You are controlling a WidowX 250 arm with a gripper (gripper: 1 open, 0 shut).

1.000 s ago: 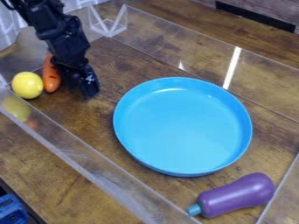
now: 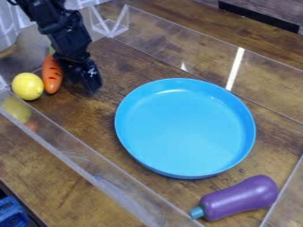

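The black gripper [image 2: 77, 71] is at the upper left, low over the wooden table, just right of an orange carrot [image 2: 51, 76]; its fingers are open, and dark detail makes the space between them hard to make out. A yellow lemon [image 2: 27, 86] lies just left of and below the carrot. A large blue plate [image 2: 185, 126] occupies the centre right. A purple eggplant [image 2: 240, 196] lies at the bottom right, below the plate.
Clear plastic walls border the work area along the left front and back. A blue object [image 2: 12, 213] shows at the bottom left corner, outside the wall. The table between gripper and plate is bare.
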